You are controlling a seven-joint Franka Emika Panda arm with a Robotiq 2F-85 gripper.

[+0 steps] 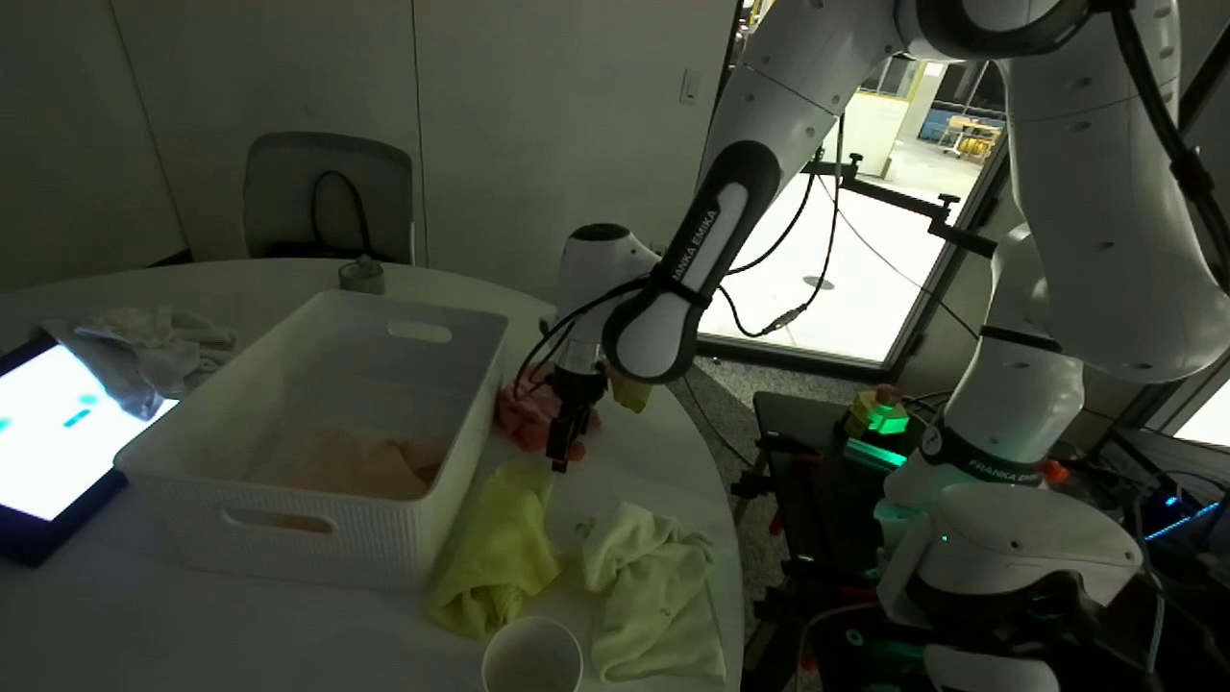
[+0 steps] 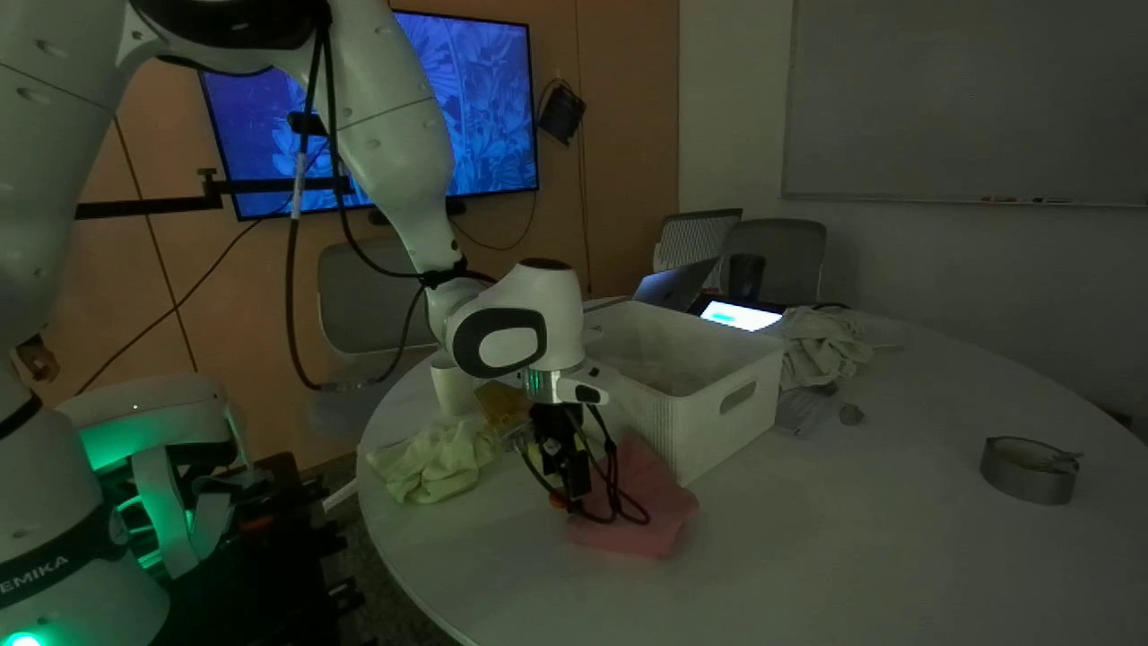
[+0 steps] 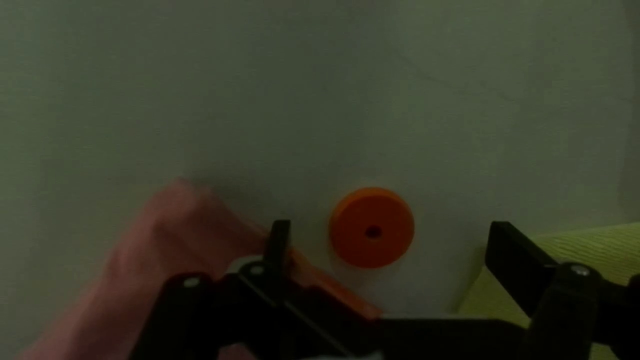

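Open and empty, my gripper hangs low over the table between a pink cloth and a yellow cloth. A round orange-red disc (image 3: 372, 231) with a small central hole lies on the table, in the gap between the fingers as the wrist view shows it. Beside and partly under the left finger is the pink cloth (image 3: 180, 240), along with an orange strip (image 3: 342, 294) partly hidden by the gripper. The yellow cloth (image 1: 507, 548) lies near the white bin; its edge shows behind the right finger. Another pale green cloth (image 1: 651, 588) spreads to its right.
A big white bin (image 1: 421, 536) with a peach cloth (image 1: 357, 463) inside stands close by the gripper. A white cup (image 1: 532, 657) is near the table's front edge. Grey cloths (image 2: 823, 344) and a tape roll (image 2: 1030, 470) lie farther off, with bare table between.
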